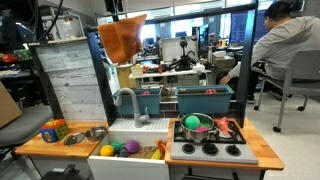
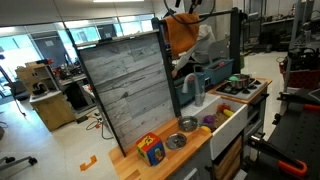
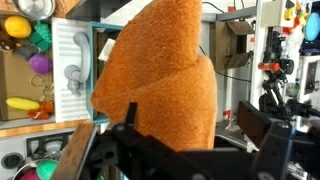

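An orange towel [image 1: 122,40] hangs at the black overhead bar [image 1: 180,15], high above the left side of the counter. Exterior view 2 shows the same towel [image 2: 183,34] near the top of the frame. In the wrist view the towel [image 3: 165,85] fills the middle, beyond my gripper, whose dark fingers [image 3: 108,150] are spread wide apart. My gripper is open near the towel's top. How the cloth lies over the bar is partly hidden.
Below are a sink [image 1: 128,168] holding toy food, a stove [image 1: 212,150] with a silver pot [image 1: 197,127], metal bowls [image 2: 188,124], and a colourful box [image 2: 151,149]. A blue bin [image 1: 204,100] stands behind. A wooden panel [image 1: 78,80] rises at the left.
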